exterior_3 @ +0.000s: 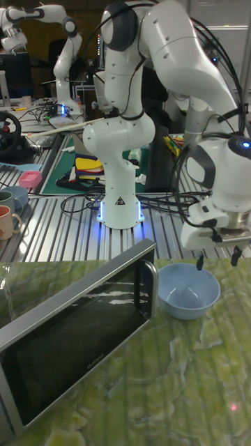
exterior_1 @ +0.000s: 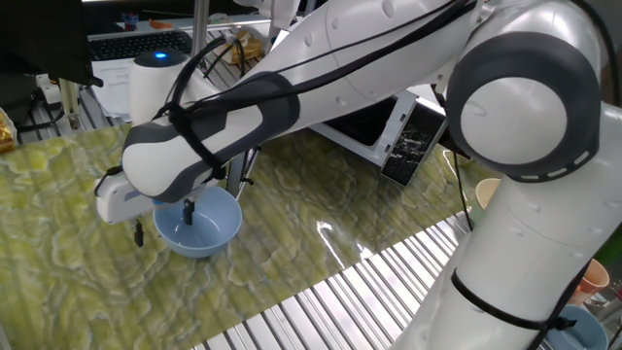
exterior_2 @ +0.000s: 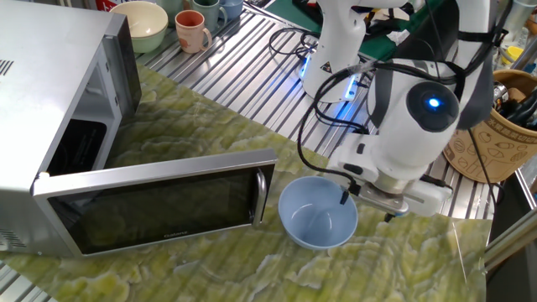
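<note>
A light blue bowl (exterior_1: pixel 216 234) stands upright and empty on the green marbled mat; it also shows in exterior view 2 (exterior_2: pixel 312 220) and, beside the microwave door, in exterior view 3 (exterior_3: pixel 187 296). My gripper (exterior_1: pixel 164 223) hangs at the bowl's rim with its dark fingers wide apart, one over the bowl and the other outside it. Nothing is between the fingers. In exterior view 3 the fingertips (exterior_3: pixel 199 263) appear near the bowl's far right rim. Whether a finger touches the bowl cannot be told.
A silver microwave (exterior_2: pixel 50 92) stands with its door (exterior_2: pixel 159 201) swung open, the door's handle close to the bowl. Several cups, including an orange mug (exterior_2: pixel 192 32), sit behind it. A basket (exterior_2: pixel 478 151) is at the far right. The mat (exterior_1: pixel 68 253) is mostly clear.
</note>
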